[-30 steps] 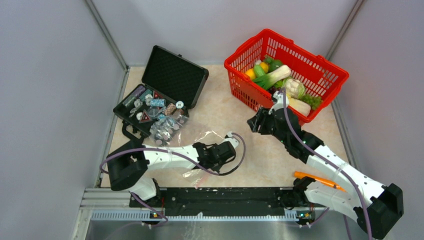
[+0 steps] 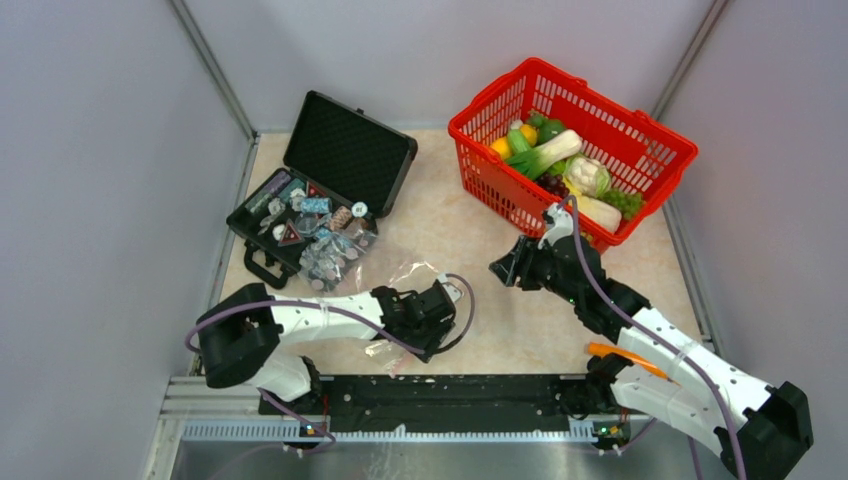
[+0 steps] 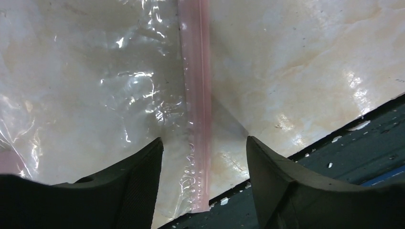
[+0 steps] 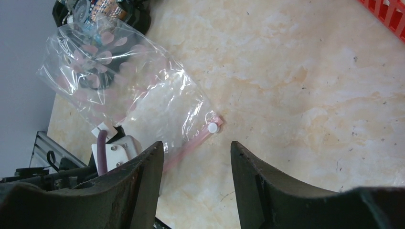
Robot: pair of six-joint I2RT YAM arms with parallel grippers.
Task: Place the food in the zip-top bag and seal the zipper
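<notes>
A clear zip top bag (image 4: 157,107) lies flat on the table, seemingly empty, its far part over the black case. Its pink zipper strip (image 3: 196,86) has a white slider (image 4: 213,128) at one end. My left gripper hovers over the strip's near end, fingers apart on either side of it, holding nothing. From above, the left arm covers part of the bag (image 2: 400,267). My right gripper stands open and empty, right of the bag and slider. Food, including a leek (image 2: 550,153) and a cauliflower (image 2: 587,176), fills the red basket (image 2: 480,170).
An open black case (image 2: 340,150) with several small items stands at the back left. Something orange (image 2: 630,357) lies by the right arm's base. Clear table (image 2: 515,335) extends between the arms. A dark edge (image 3: 367,143) borders the table's front.
My left gripper has shifted left and slightly toward the table's front edge. The right gripper moved a little left and toward the front.
</notes>
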